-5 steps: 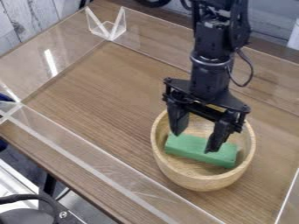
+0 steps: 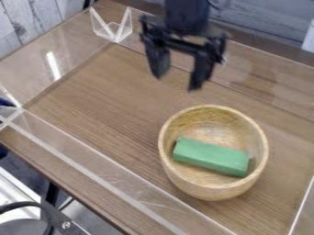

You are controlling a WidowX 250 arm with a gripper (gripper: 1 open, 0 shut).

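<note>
My gripper (image 2: 185, 60) is raised over the back middle of the table, blurred by motion, apparently open with nothing visible between its fingers. Below and in front of it, a round wooden bowl (image 2: 170, 145) stands at the right front of the table, holding a green block (image 2: 211, 158) that lies on its bottom, turned slightly diagonal.
The wooden table (image 2: 105, 110) is largely bare on the left. A small white angular object (image 2: 113, 26) is at the back left. A clear strip runs along the left and front edges. A dark round object (image 2: 25, 220) is at the lower left corner.
My gripper has moved up and back, away from the bowl, leaving the green block in view inside it.
</note>
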